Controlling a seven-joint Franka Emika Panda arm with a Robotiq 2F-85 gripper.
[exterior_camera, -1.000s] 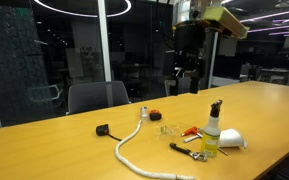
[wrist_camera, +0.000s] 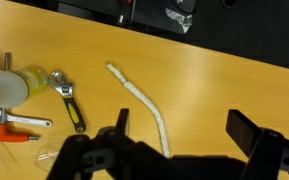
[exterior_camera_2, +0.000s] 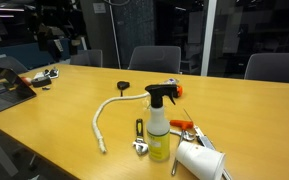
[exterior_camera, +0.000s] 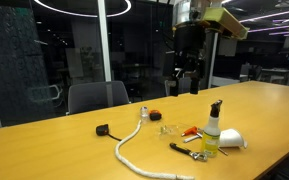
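Observation:
My gripper is open above the table, its two dark fingers wide apart with nothing between them. In exterior view 1 the gripper (exterior_camera: 187,82) hangs high over the table, clear of everything on it. A white rope-like length (wrist_camera: 142,98) lies curved on the tabletop below, partly in line with the gap between the fingers. To the left in the wrist view are an adjustable wrench (wrist_camera: 71,103), a red-handled tool (wrist_camera: 12,135) and a spray bottle (wrist_camera: 26,82). The bottle (exterior_camera_2: 158,128) stands upright, with a white cup (exterior_camera_2: 200,158) lying tipped beside it.
A black object (exterior_camera: 106,131) lies left of the rope, and an orange-and-black item (exterior_camera: 157,115) sits farther back. Chairs (exterior_camera: 88,97) line the far edge. The wooden table (exterior_camera: 44,150) is bare at front left and at right.

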